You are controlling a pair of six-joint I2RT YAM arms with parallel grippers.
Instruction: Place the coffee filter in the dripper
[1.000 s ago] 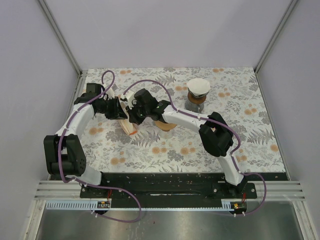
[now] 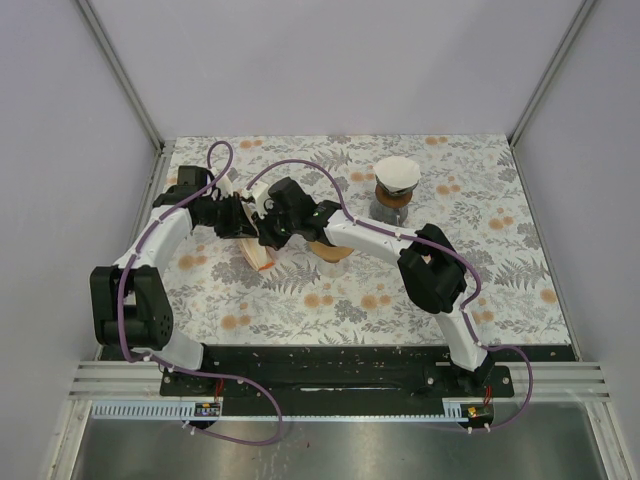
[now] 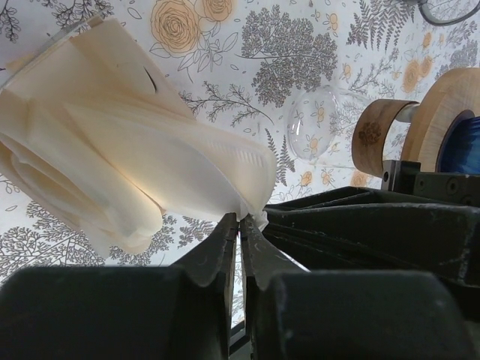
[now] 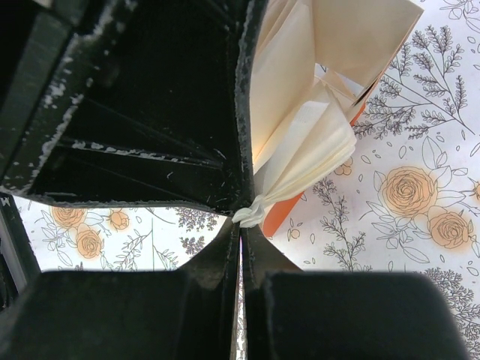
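Note:
A bundle of cream paper filters (image 3: 127, 150), with an orange-edged pack (image 4: 281, 214) beneath, lies left of centre in the top view (image 2: 256, 255), partly under both arms. My left gripper is at the filters' edge; its fingertips look close together, and whether they grip paper is unclear. My right gripper is shut on a pinched tip of the filters. The wooden dripper stand (image 3: 431, 105) shows at the right of the left wrist view, with a clear glass (image 3: 307, 127) beside it.
At the back right, a stack of white filters or lid (image 2: 397, 172) tops a wood-collared vessel (image 2: 389, 205). A wooden piece (image 2: 330, 250) lies under the right arm. The table's right and front are clear.
In the top view the left arm has shifted very slightly; the right arm and the filters look unchanged.

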